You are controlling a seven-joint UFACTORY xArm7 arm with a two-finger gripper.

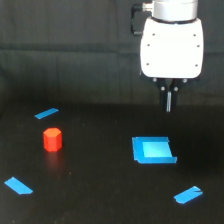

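A red block [52, 139], six-sided in outline, stands on the dark table at the left. Over the far right of the table hangs my gripper [169, 103], pointing down, well away from the block. Its dark fingers look narrow and close together, too small and dim to tell open from shut. No object shows at their tips. In front of and below the gripper lies a blue square [154, 150] with a lighter middle, flat on the table by its look.
Blue strips lie on the table: one at the back left [47, 113], one at the front left [18, 186] and one at the front right [188, 195]. Between the red block and the blue square the table is clear. A dark curtain [60, 60] hangs behind.
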